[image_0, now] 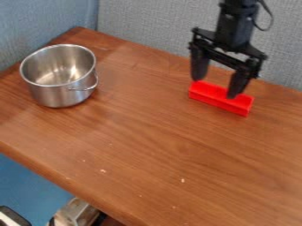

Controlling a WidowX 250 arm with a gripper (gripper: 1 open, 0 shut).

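My black gripper [218,78] is open, with its two fingers straddling the space just above a red rectangular block [222,100] on the right side of the wooden table [141,168]. Whether the fingertips touch the block is hard to tell. A steel pot [59,76] stands at the left of the table.
Grey and blue walls [154,22] border the table at the back and left. The middle and front of the tabletop are clear. A metal fitting [77,213] sits at the lower left edge.
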